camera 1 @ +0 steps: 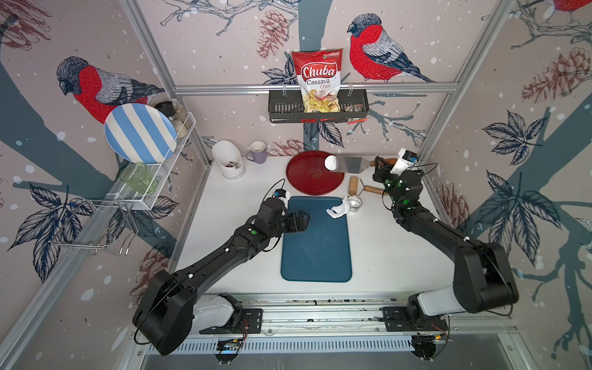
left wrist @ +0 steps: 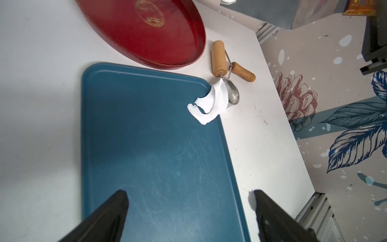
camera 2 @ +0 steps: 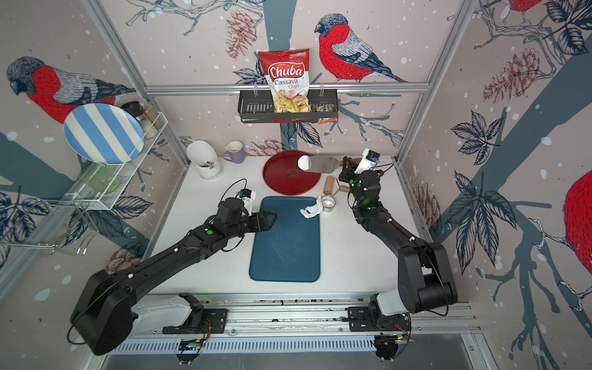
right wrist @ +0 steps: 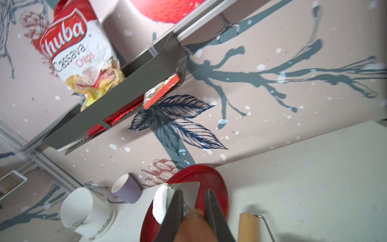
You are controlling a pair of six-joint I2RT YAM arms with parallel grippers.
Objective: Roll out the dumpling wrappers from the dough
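My right gripper (camera 1: 377, 165) is shut on the wooden handle (right wrist: 195, 227) of a wide metal blade (left wrist: 272, 12). On the blade's far end is a white lump of dough (right wrist: 161, 203), held up near the right rim of the round red tray (camera 1: 299, 175). My left gripper (camera 1: 303, 220) stands open and empty above the upper part of the blue board (left wrist: 157, 161). A wooden roller (left wrist: 218, 58) with a wire frame and a second handle (left wrist: 243, 71) lies on the table beyond the board's far right corner.
A metal cup (left wrist: 231, 90) lies at the board's far right edge. A limp white piece (left wrist: 215, 102), cloth or thin dough, drapes beside it onto the board. A white pot (camera 1: 228, 160) and mug (camera 1: 257, 151) stand back left. Most of the board is bare.
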